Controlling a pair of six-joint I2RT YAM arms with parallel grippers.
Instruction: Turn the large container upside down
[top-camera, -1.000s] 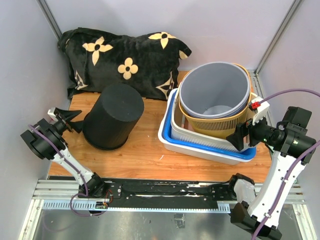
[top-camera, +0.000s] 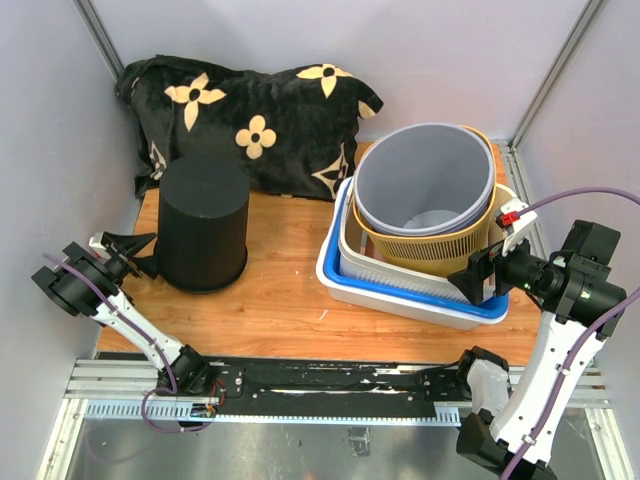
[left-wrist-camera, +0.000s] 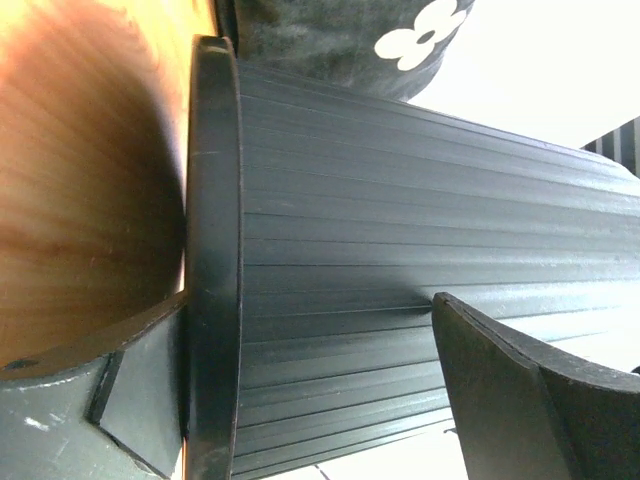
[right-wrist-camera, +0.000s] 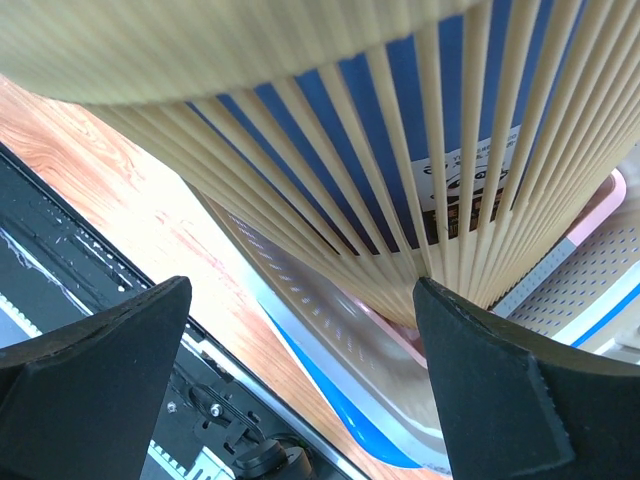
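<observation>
A large black container (top-camera: 203, 225) is bottom-up on the left of the wooden table, its closed base on top. In the left wrist view its ribbed side (left-wrist-camera: 340, 240) and thick rim (left-wrist-camera: 213, 260) fill the middle, the rim down by the wood. My left gripper (top-camera: 150, 255) is at the container's left side near the rim, open, its fingers apart. On the right, my right gripper (top-camera: 482, 282) is open beside the stack of baskets. Its fingers (right-wrist-camera: 500, 385) show apart in the right wrist view, in front of a slatted tan basket (right-wrist-camera: 380, 180).
A grey bin (top-camera: 430, 215) sits in the tan basket, inside white and blue tubs (top-camera: 405, 308) at the right. Behind the container is a black flowered pillow (top-camera: 255, 140). Bare wood (top-camera: 285, 310) lies between the container and the tubs.
The container has gone from leaning right to nearly upright, its top swinging left. My left gripper has shifted slightly left and down in the top view. The right arm has hardly moved.
</observation>
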